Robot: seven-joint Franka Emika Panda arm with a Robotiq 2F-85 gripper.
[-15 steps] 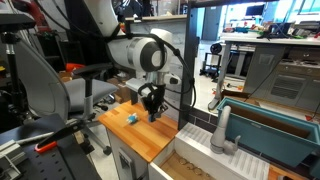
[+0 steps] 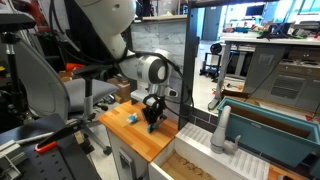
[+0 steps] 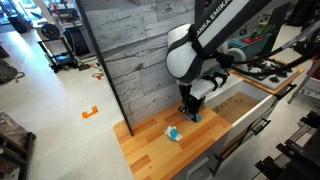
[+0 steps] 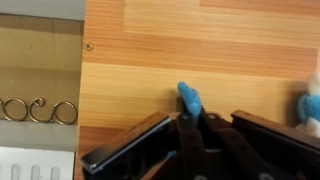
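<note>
Low over the wooden tabletop (image 4: 190,65), my gripper is shut on a small blue object (image 4: 190,98). In the wrist view its blue tip pokes out between the dark fingers; the rest is hidden by them. A second item, a blue-and-white object (image 4: 310,105), lies at the right edge of that view, apart from the gripper. Exterior view 2 has this blue-and-white object (image 3: 173,133) on the wood to the left of the gripper (image 3: 187,118). Whether the held object touches the table I cannot tell.
Beside the wooden top is an open drawer-like compartment (image 3: 236,106). Metal hooks (image 4: 38,107) show at the left of the wrist view. A teal toolbox (image 2: 262,130) and a white pipe-like fixture (image 2: 222,128) stand to the right in exterior view 1. Bare wood lies in front of the gripper.
In exterior view 1 the arm has come down, and the gripper is lower over the wooden top. The blue-and-white object has stayed in place.
</note>
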